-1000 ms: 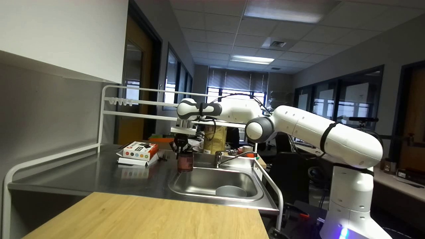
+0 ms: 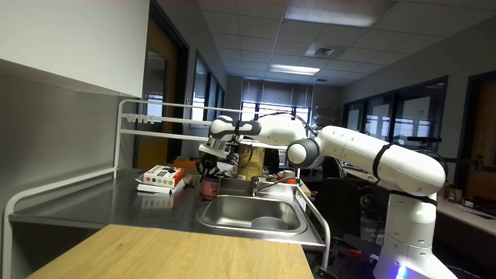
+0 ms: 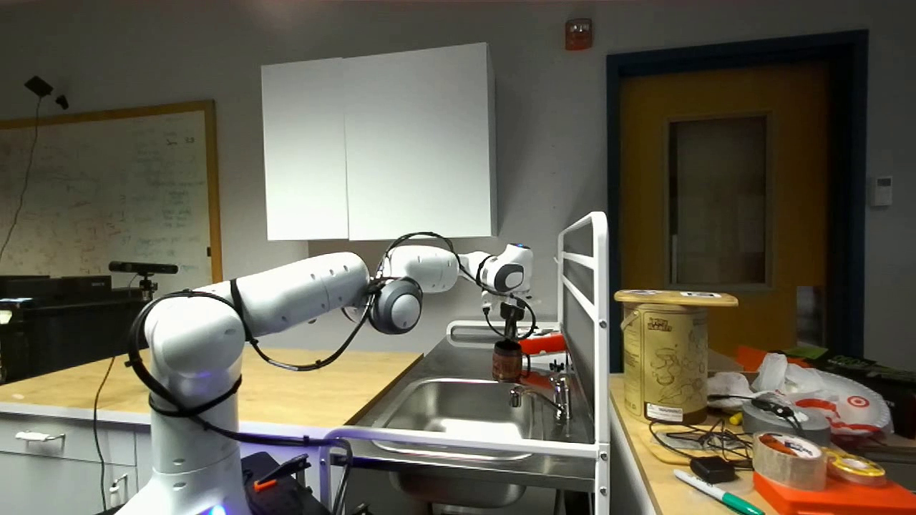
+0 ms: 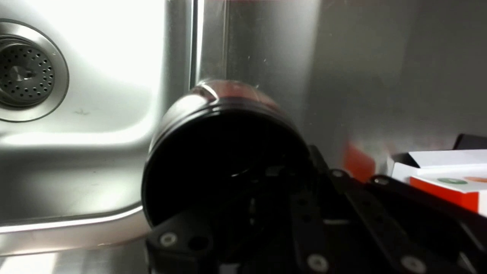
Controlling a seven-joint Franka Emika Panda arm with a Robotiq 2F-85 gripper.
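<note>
A reddish-brown mug with a dark inside (image 2: 209,188) is at the left back corner of the sink, close over the metal counter. My gripper (image 2: 209,173) comes down on it from above and is shut on it. From the other side, the mug (image 3: 507,363) has its handle pointing right, towards the faucet. Looking down in the wrist view, the mug's (image 4: 237,91) open mouth faces the camera and the dark fingers reach its near right part. The exact grip spot is lost in shadow. Whether the mug's base touches the counter, I cannot tell.
The steel sink basin (image 2: 223,210) lies beside the mug, with the faucet (image 2: 254,185) behind it. A white and red box (image 2: 163,176) rests on the counter to the left. A white rail (image 3: 598,335) runs along the counter's back. The wooden tabletop (image 2: 186,253) is otherwise bare.
In exterior view 1, my gripper and the mug have shifted slightly left, away from the basin. The gripper's wrist now leans a little more. The box has stayed put.
</note>
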